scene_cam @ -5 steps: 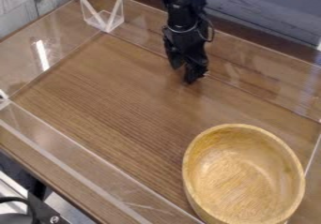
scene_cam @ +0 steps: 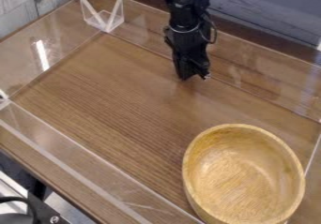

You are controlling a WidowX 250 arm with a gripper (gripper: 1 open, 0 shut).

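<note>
The black robot arm reaches down from the top centre of the camera view, its gripper [scene_cam: 191,67] low over the wooden table [scene_cam: 113,115], near the back middle. The fingertips are dark and small; I see nothing clearly held between them, and the gripper looks shut.
A large pale yellow bowl [scene_cam: 242,176] stands at the front right. A clear plastic V-shaped holder [scene_cam: 103,14] is at the back left. The middle and left of the table are clear, with the table's edge along the lower left.
The gripper has shifted very slightly around the same spot; the bowl and the clear holder are unmoved.
</note>
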